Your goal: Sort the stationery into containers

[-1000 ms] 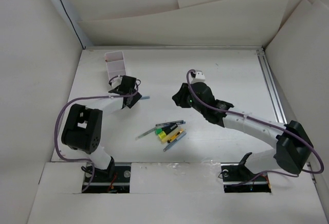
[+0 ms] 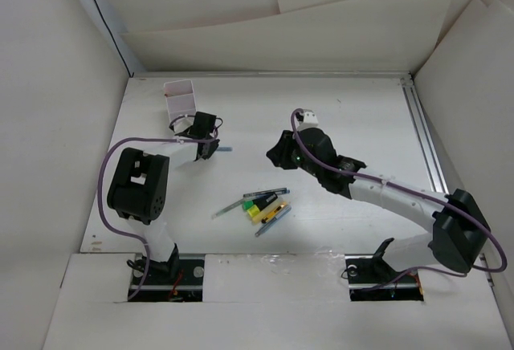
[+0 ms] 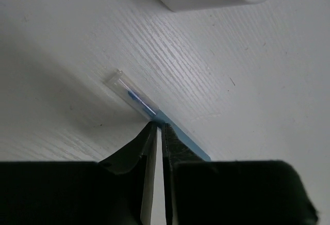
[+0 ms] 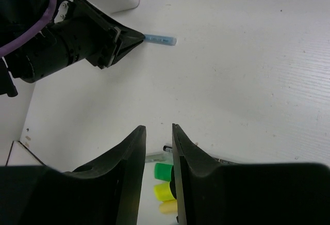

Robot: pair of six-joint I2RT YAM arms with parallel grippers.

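Note:
A light blue pen (image 2: pixel 224 148) with a clear end lies on the table just in front of a white compartment container (image 2: pixel 180 97). My left gripper (image 2: pixel 207 148) is down over the pen; in the left wrist view its fingertips (image 3: pixel 159 124) are close together on the pen's middle, and whether they grip it I cannot tell. My right gripper hangs open above the table's centre, near a pile of stationery (image 2: pixel 265 209): pens, green, yellow and black pieces.
The pile lies at the front middle of the table. The back middle and the right side of the white surface are clear, bounded by panels and metal rails.
My left arm has shifted slightly, with the gripper staying over the blue pen, which appears nudged a little. The right arm has not moved.

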